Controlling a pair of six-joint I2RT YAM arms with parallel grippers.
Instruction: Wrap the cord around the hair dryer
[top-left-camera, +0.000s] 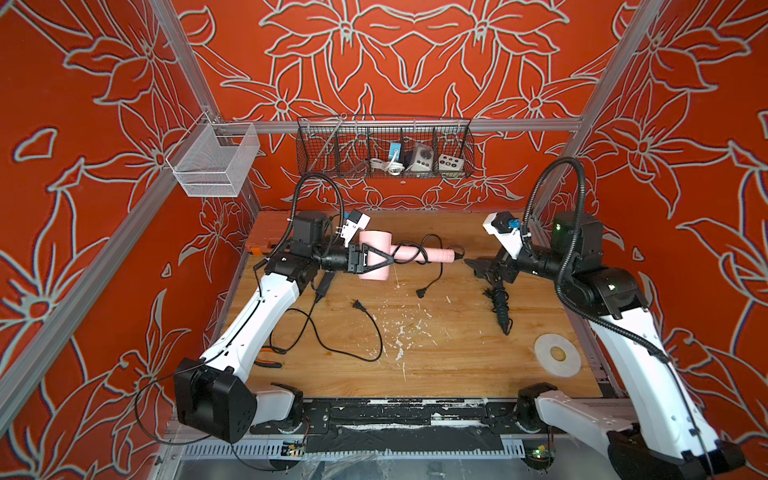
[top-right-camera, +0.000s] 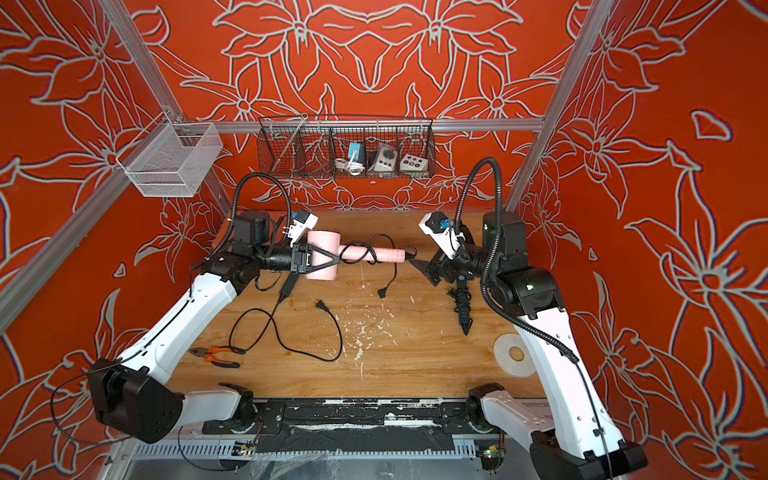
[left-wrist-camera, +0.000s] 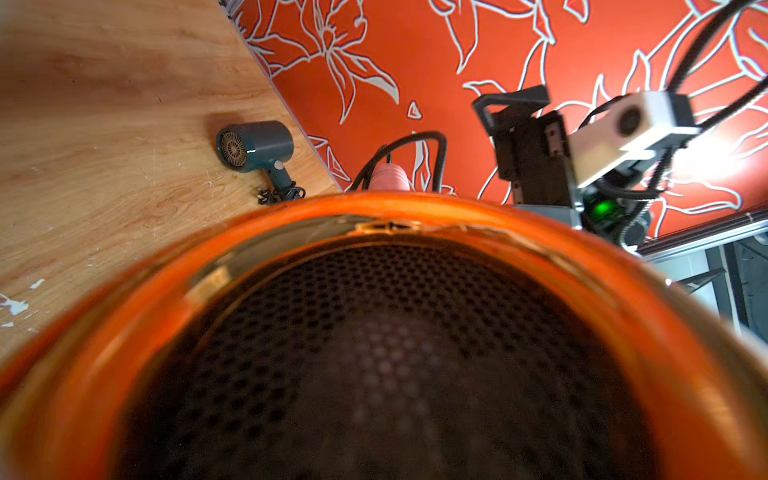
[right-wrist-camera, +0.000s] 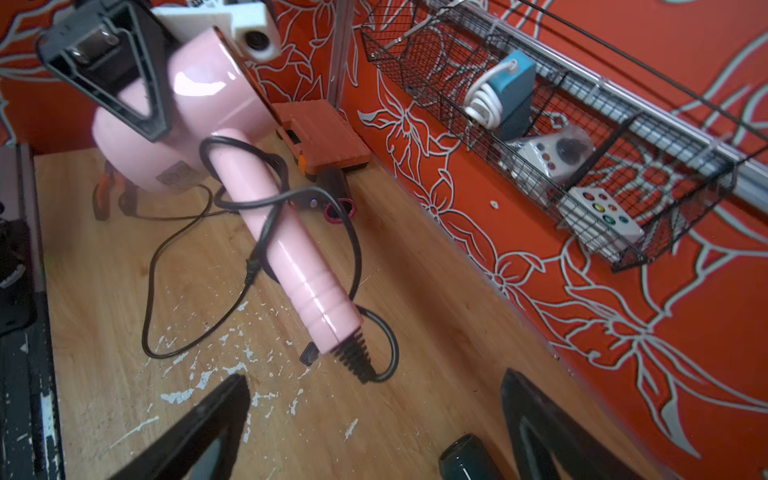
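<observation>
My left gripper (top-left-camera: 374, 257) is shut on the body of a pink hair dryer (top-left-camera: 374, 238), holding it above the table. Its handle (right-wrist-camera: 297, 278) points right, with the black cord (right-wrist-camera: 353, 256) looped loosely around it and the plug hanging below. In the left wrist view the dryer's grille (left-wrist-camera: 384, 360) fills the lower half. My right gripper (top-right-camera: 428, 268) stands open just right of the handle's end, nothing between its fingers.
A dark hair dryer (left-wrist-camera: 254, 144) lies on the right of the table (top-left-camera: 432, 360), with a white disc (top-left-camera: 557, 354) nearer. Cords and pliers (top-right-camera: 216, 355) lie at the left. A wire basket (top-left-camera: 385, 147) hangs at the back.
</observation>
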